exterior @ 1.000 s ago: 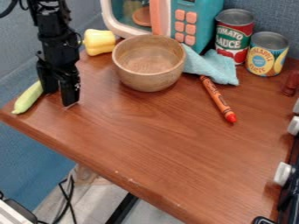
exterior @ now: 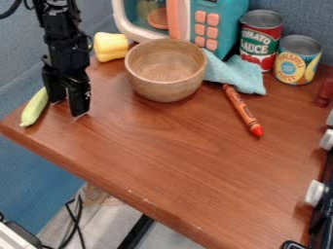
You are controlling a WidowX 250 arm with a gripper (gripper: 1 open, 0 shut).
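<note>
My black gripper point(exterior: 76, 105) hangs low over the left end of the wooden table, its tips near the surface. Just left of it lies a pale green, elongated vegetable-like item point(exterior: 37, 105). Whether the fingers are open or shut, and whether anything is between them, I cannot tell. A wooden bowl point(exterior: 166, 81) stands to the right, and a yellow object point(exterior: 111, 47) lies behind.
A teal toy microwave point(exterior: 219, 29), two cans point(exterior: 260, 44) and a cloth point(exterior: 236, 73) occupy the back. An orange crayon point(exterior: 242, 111) lies at right, near a dark appliance point(exterior: 320, 195). The table's middle and front point(exterior: 182, 165) are clear.
</note>
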